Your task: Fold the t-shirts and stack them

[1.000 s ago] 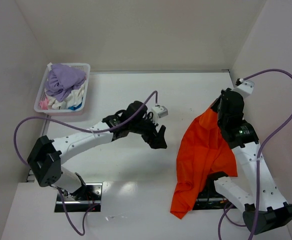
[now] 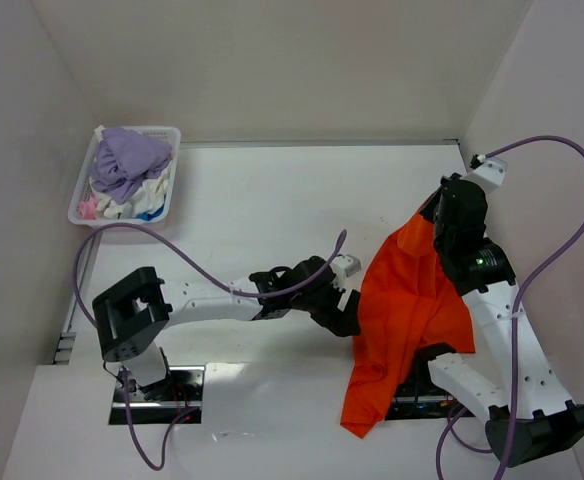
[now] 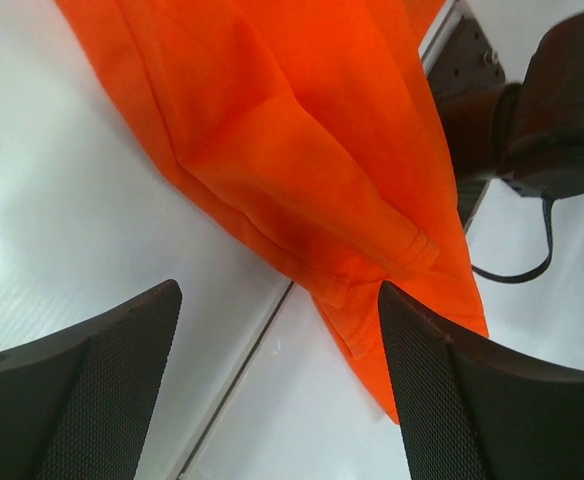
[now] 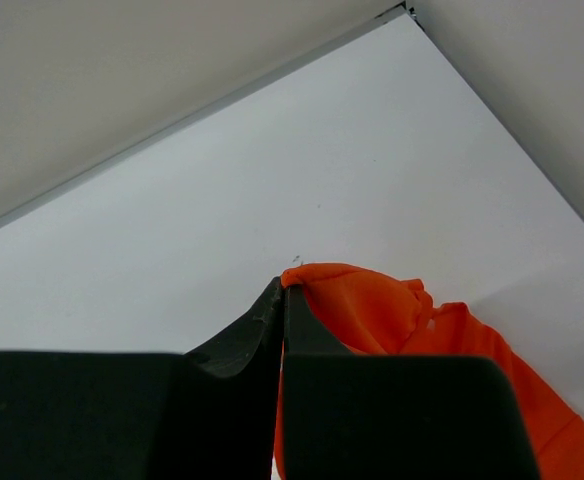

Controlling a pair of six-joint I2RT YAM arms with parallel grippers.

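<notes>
An orange t-shirt (image 2: 392, 330) lies spread and creased along the right of the table, one end hanging toward the near edge. My left gripper (image 2: 344, 310) is open over its left edge; in the left wrist view the folded lower end (image 3: 302, 200) lies just beyond the two open fingers. My right gripper is shut on a bunched corner of the orange t-shirt at its far end, as the right wrist view shows; in the top view the arm's wrist hides that corner.
A white basket (image 2: 80, 200) holding purple, white, pink and blue clothes stands at the back left. The white table (image 2: 252, 190) is bare at the centre and back. Walls bound it behind and at the sides.
My left gripper has moved right and down in the top view, to the t-shirt's left edge. The right arm and the t-shirt are nearly unchanged.
</notes>
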